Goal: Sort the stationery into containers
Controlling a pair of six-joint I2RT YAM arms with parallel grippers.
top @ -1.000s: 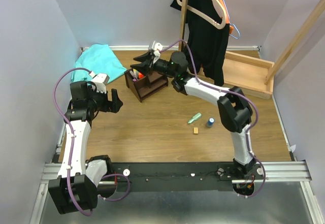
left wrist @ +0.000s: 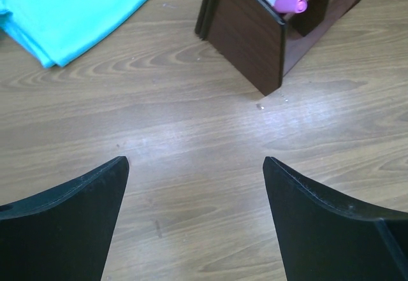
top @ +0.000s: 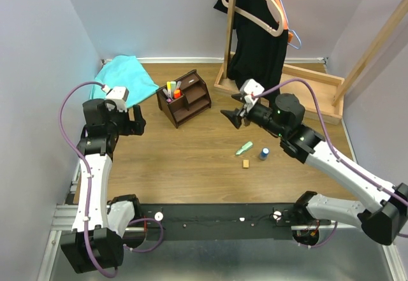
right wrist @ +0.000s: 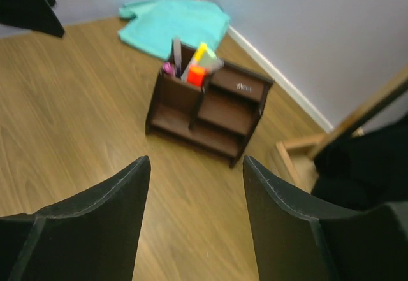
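A dark brown wooden organizer [top: 184,99] stands at the back middle of the table, with several pens and markers in its left compartment, among them an orange one [right wrist: 196,75] and a purple one [left wrist: 288,5]. To the right on the bare table lie a green item [top: 244,148], a blue cylinder [top: 264,153] and a small tan block [top: 245,164]. My right gripper [top: 234,115] is in the air right of the organizer, its fingers apart and empty. Left of the organizer, my left gripper [top: 141,120] stands open above the table with nothing between its fingers.
A folded turquoise cloth [top: 127,77] lies at the back left. A wooden rack [top: 319,92] with black clothing [top: 258,55] on hangers stands behind my right arm. The middle and front left of the table are clear.
My right gripper has drawn away from above the organizer, moving right and toward the front. The left arm has shifted only slightly. The three loose items lie where they were.
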